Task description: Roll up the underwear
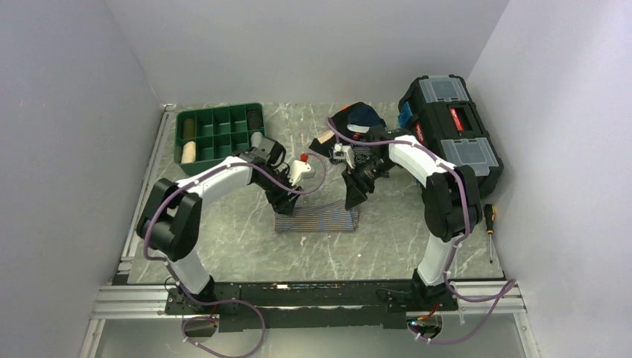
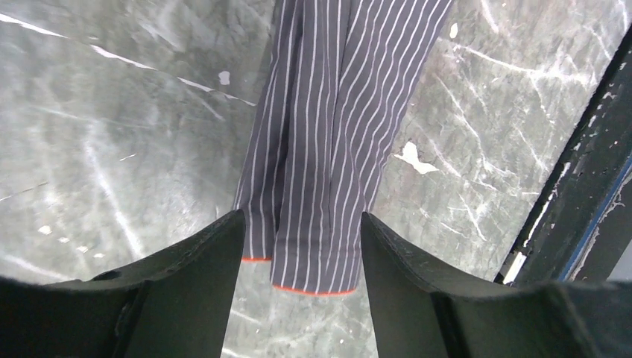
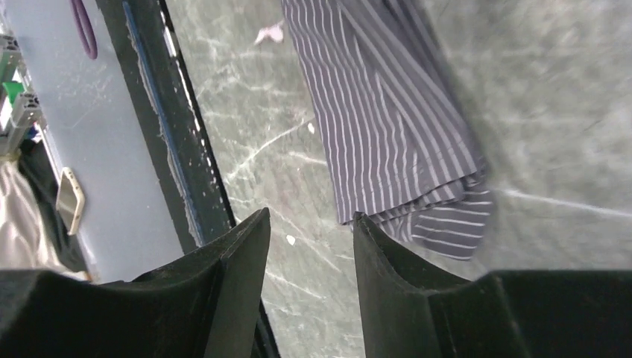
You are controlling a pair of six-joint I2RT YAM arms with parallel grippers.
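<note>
The striped underwear (image 1: 317, 220) lies folded into a long band on the marble table, with orange stitching at one end in the left wrist view (image 2: 305, 224). My left gripper (image 1: 285, 203) is over its left end, fingers (image 2: 186, 291) parted with only cloth and table seen beyond them. My right gripper (image 1: 353, 198) is over the right end, where the layers fan out a little (image 3: 402, 171); its fingers stand part open, holding nothing.
A green divided box (image 1: 220, 153) with rolled items is at back left. Dark clothes (image 1: 358, 115) lie at the back, black toolboxes (image 1: 454, 134) at right, a screwdriver (image 1: 490, 224) beside them. The front table is clear.
</note>
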